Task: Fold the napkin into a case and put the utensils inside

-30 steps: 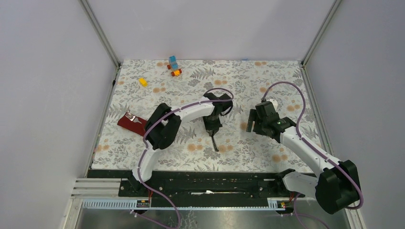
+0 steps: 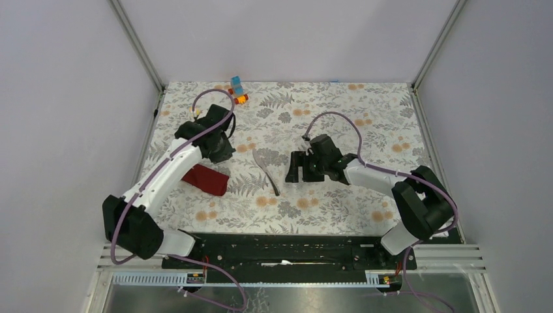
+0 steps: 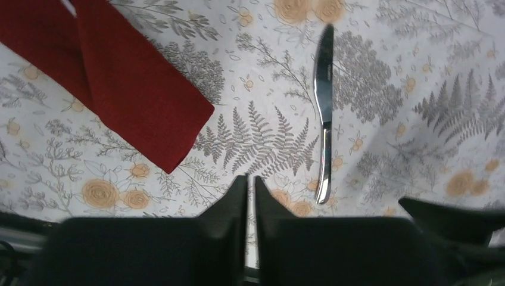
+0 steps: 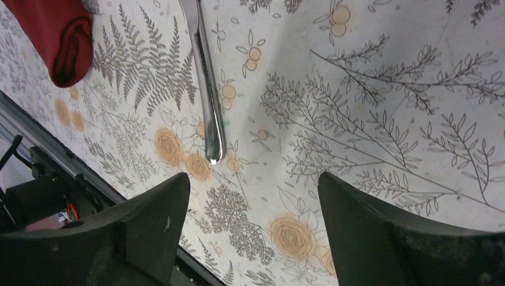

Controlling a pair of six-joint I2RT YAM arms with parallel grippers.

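A folded dark red napkin point(image 2: 207, 179) lies on the left of the table, partly under my left arm. In the left wrist view, a pale strip shows at the edge of the napkin point(image 3: 137, 98); what it is, I cannot tell. The silver knife point(image 2: 266, 173) rests on the cloth to the right of the napkin, apart from it. My left gripper point(image 2: 222, 156) hangs near the napkin, its fingers point(image 3: 238, 199) close together with a narrow empty gap. Right of the knife, my right gripper is wide open and empty.
Blue and orange toy blocks point(image 2: 237, 91) stand at the back left. The patterned tablecloth point(image 2: 365, 117) is clear at the back and right. The black front edge point(image 2: 280, 244) of the table runs below.
The knife has moved left from under the left gripper and now lies free. My left arm has swung left over the napkin, covering the fork seen there earlier. The right gripper has moved left.
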